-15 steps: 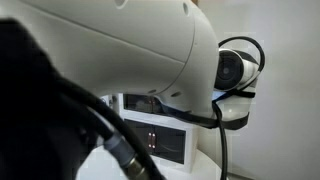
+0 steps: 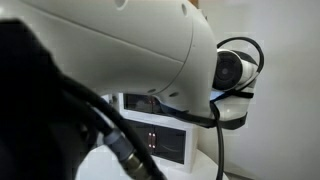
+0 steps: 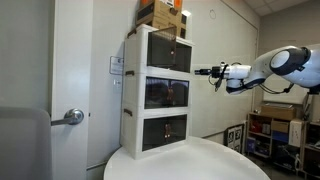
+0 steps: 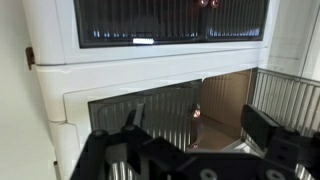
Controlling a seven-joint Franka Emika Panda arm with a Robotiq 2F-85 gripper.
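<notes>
A tall white cabinet of stacked units point(image 3: 135, 105) has dark mesh doors. In the wrist view, the middle unit's dark doors point(image 4: 140, 20) are shut, with two small red knobs point(image 4: 209, 3) at the top edge. Below it, a dark mesh door point(image 4: 165, 112) carries a knob near its right edge. To its right shows a brown interior point(image 4: 226, 95), and a wire-mesh panel point(image 4: 287, 98) stands out at the far right, looking like an open door. My gripper is open in front of the cabinet's top unit, nothing between its fingers. From the side, it hangs right of the cabinet.
Cardboard boxes point(image 3: 162, 15) sit on top of the cabinet. The white round table point(image 3: 195, 162) under it is clear in front. A door with a handle point(image 3: 70, 117) is at the left and a shelf with boxes point(image 3: 275, 130) at the right. The arm point(image 2: 110, 45) blocks much of exterior view 1.
In exterior view 1 the arm has shifted only very slightly; the cabinet looks the same.
</notes>
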